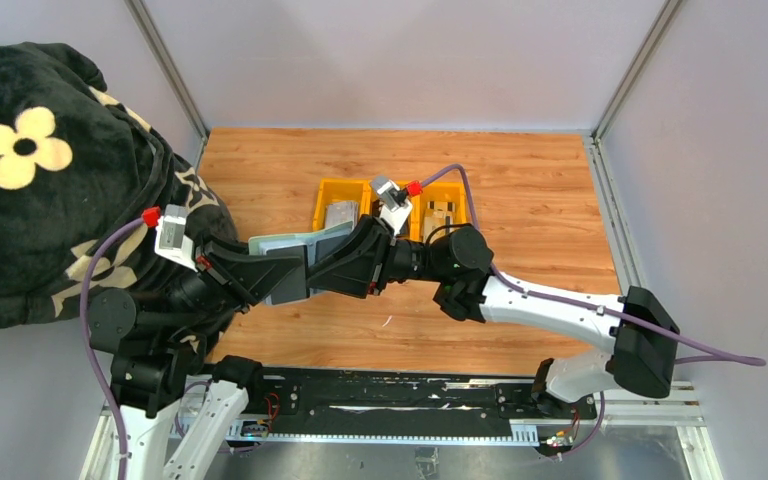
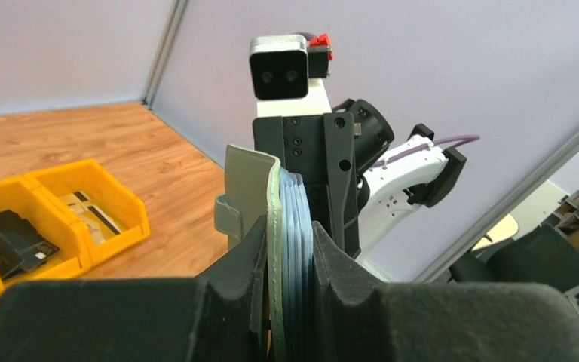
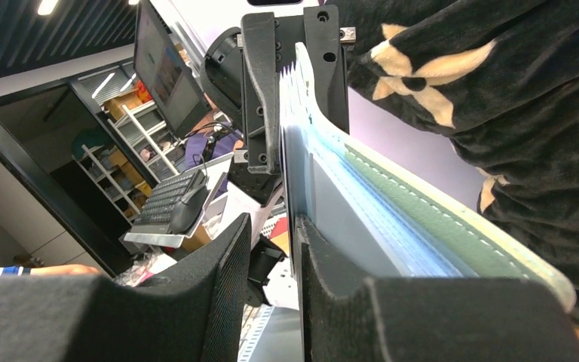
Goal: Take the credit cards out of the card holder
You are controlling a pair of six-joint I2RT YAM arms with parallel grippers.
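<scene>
A pale green card holder (image 1: 271,243) with bluish clear leaves (image 2: 295,226) is held up off the table, its leaves standing edge-on in both wrist views. My left gripper is shut on it, leaves and cover squeezed between the fingers. From the other side my right gripper reaches its free end, fingers partly open. A thin dark edge, a card or leaf (image 3: 289,181), runs down along the right-hand finger (image 3: 324,275); clear space separates it from the left-hand finger (image 3: 230,275). How deep the fingertips overlap the leaves is hard to tell.
Behind the arms stands a yellow divided bin (image 1: 343,188) with pale cards (image 1: 340,214) at left, dark cards (image 2: 15,237) in the middle and tan-and-black cards (image 2: 90,215) at right. A dark flowered blanket (image 1: 80,190) bulges at far left. The wooden table's right half (image 1: 540,220) is clear.
</scene>
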